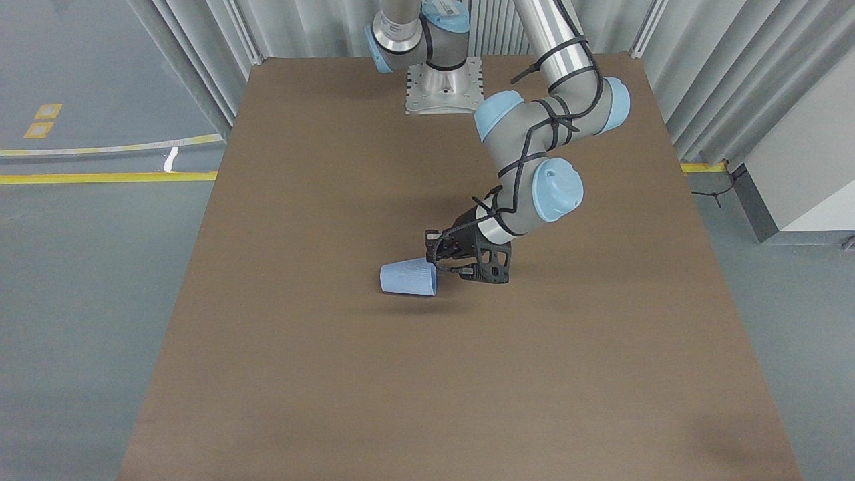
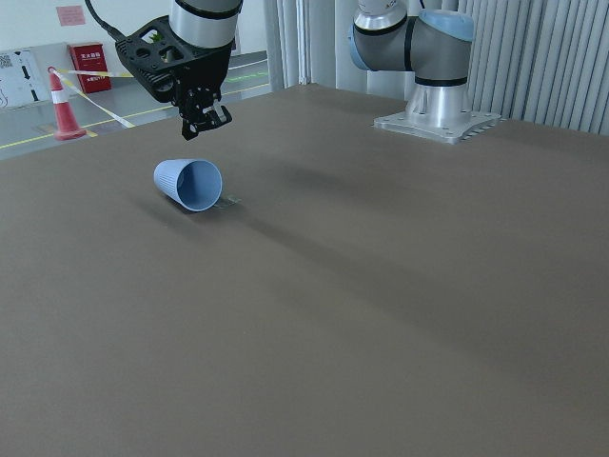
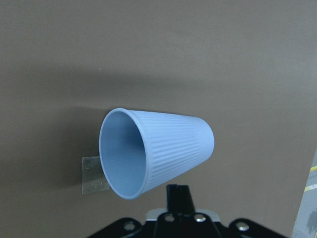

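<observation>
A light blue ribbed cup (image 1: 407,277) lies on its side on the brown table (image 1: 336,377); in the wrist view the cup (image 3: 173,146) has its mouth toward the left, beside a small clear piece of tape (image 3: 93,181). My black gripper (image 2: 205,122) hangs above the cup (image 2: 179,179) in the left view, apart from it. In the wrist view the gripper shows at the bottom edge with its tips together, shut, and the cup outside them.
The base of my own arm (image 1: 445,96) stands at the back of the table. Most of the table around the cup is clear. Its edge with floor beyond shows at the right of the wrist view.
</observation>
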